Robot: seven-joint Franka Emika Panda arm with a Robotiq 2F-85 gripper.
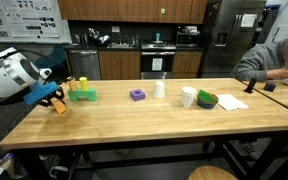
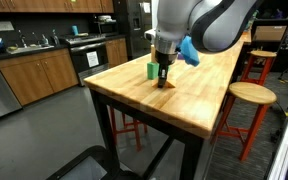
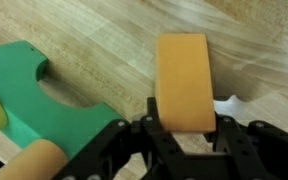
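An orange block (image 3: pixel 184 75) is clasped between the black fingers of my gripper in the wrist view. It juts out beyond the fingertips over the wooden table. In exterior view 1 the shut gripper (image 1: pixel 56 101) and the orange block (image 1: pixel 60 108) are low at the table's left end; whether the block touches the tabletop I cannot tell. Close by stands a green piece (image 1: pixel 82 95) with yellow pegs (image 1: pixel 83 83) on top. The green piece (image 3: pixel 79 122) lies to the left of the block in the wrist view.
Farther along the table (image 1: pixel 164 120) are a purple block (image 1: pixel 137 95), two white cups (image 1: pixel 188 97) and a green bowl (image 1: pixel 207 100). The front middle of the tabletop is bare. A person sits at the far right.
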